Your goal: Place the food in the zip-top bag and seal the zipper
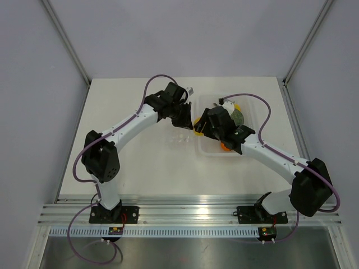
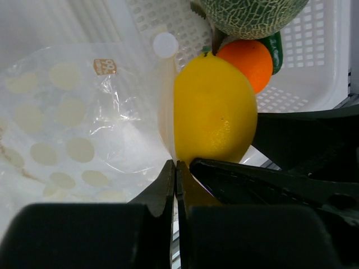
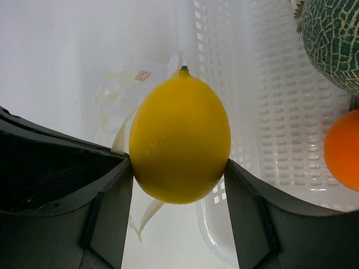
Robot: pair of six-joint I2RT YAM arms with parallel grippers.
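Observation:
A yellow lemon-shaped fruit (image 3: 180, 140) sits between the fingertips of my right gripper, both touching its sides. The clear zip top bag (image 2: 84, 120), with pale dots and a small orange label, lies flat left of the fruit. My left gripper is shut at the bag's edge, whose film runs down to its fingertips. From the right wrist view, film (image 3: 150, 216) also shows below the left gripper's fingers. The fruit is right beside the bag's edge, outside the bag as far as I can see. The top view shows both grippers close together.
A white perforated basket (image 1: 203, 147) stands on the right, holding an orange (image 2: 249, 63), a netted green melon (image 2: 252, 14) and a dark green vegetable (image 2: 275, 50). Its near wall lies just beside the grippers. The table's left side (image 1: 120, 174) is clear.

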